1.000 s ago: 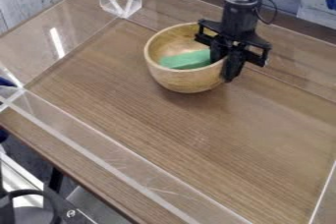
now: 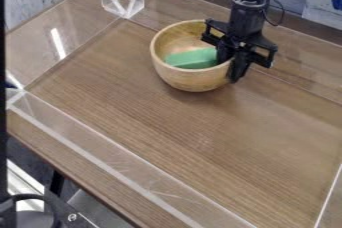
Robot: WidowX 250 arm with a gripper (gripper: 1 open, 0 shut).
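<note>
My black gripper (image 2: 235,52) reaches down from the top right to the right rim of a tan bowl (image 2: 182,77), where it is shut on the bowl. Inside the bowl lies a green object (image 2: 189,59), partly hidden by the rim and the gripper. The fingertips are dark and hard to tell apart.
The bowl stands on a wooden table (image 2: 160,157) with much bare room at the front and left. A white zigzag marking or object (image 2: 123,2) is at the back left. Dark items are at the lower left edge.
The gripper and bowl have shifted slightly rightward over the last second, with the gripper still at the rim.
</note>
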